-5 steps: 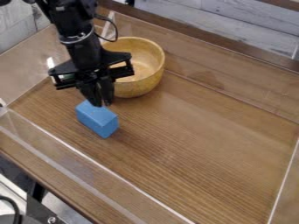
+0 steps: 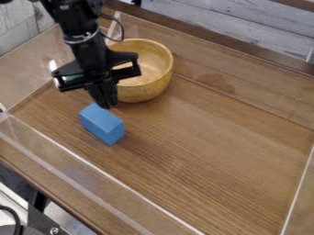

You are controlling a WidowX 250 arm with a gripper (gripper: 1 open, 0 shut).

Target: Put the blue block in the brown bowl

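Note:
The blue block [image 2: 102,124] sits on the wooden table, left of centre, its top and near side showing. My black gripper [image 2: 106,99] reaches down from the upper left, its fingertips at the far edge of the block. How far apart the fingers stand is too small and dark to make out, and contact with the block cannot be judged. Just behind and to the right is the brown bowl [image 2: 152,84], wide and round, partly covered by the arm. The visible part of its inside looks empty.
Wide bare tabletop [image 2: 208,151] extends to the right and front. A raised wooden edge [image 2: 233,37] runs along the back. Black cables [image 2: 25,207] lie at the lower left, beyond the table's rim.
My gripper has shifted slightly above the block. The block and bowl have not visibly moved.

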